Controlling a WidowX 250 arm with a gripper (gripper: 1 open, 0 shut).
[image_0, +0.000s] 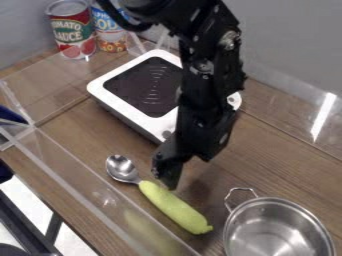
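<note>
My black gripper (164, 172) points down just above the upper end of a spoon's yellow handle (174, 208), near where it meets the metal. The spoon's steel head (120, 168) lies on the wooden table to the left. Whether the fingers are open or shut is too dark to tell. A steel pot (277, 230) with a wire handle sits at the lower right.
Behind the arm is a white hot plate (115, 110). A tomato sauce can (72, 35) and a soup can (110, 30) stand at the back left. Bare table (254, 150) shows at the right.
</note>
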